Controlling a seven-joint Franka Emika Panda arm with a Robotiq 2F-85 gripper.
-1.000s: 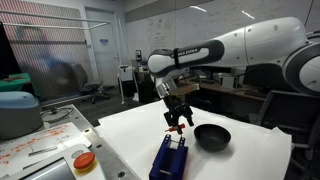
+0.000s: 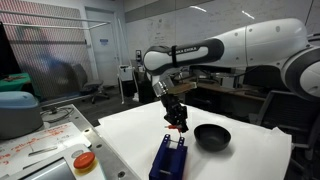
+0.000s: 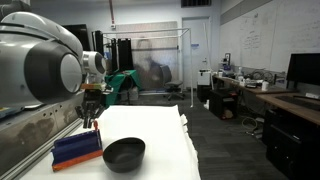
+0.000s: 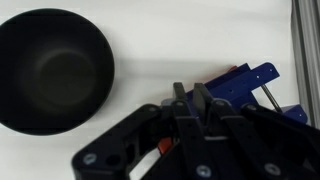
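Observation:
A blue rack-like holder stands on the white table, with an orange strip along its base in exterior view 2. Just above the holder hangs my gripper, pointing down. It is shut on a small red object, which shows as a red spot in exterior view 2. Seen from the wrist, the gripper covers much of the blue holder. There the dark fingers hide most of what they grip, so its full shape is unclear.
A black bowl sits on the table beside the holder, apart from it. White table surface lies clear behind them. A grey ledge with a red button runs along the left in exterior view 1.
My gripper and the red object have shifted only slightly above the blue holder. The holder and the bowl have stayed in place.

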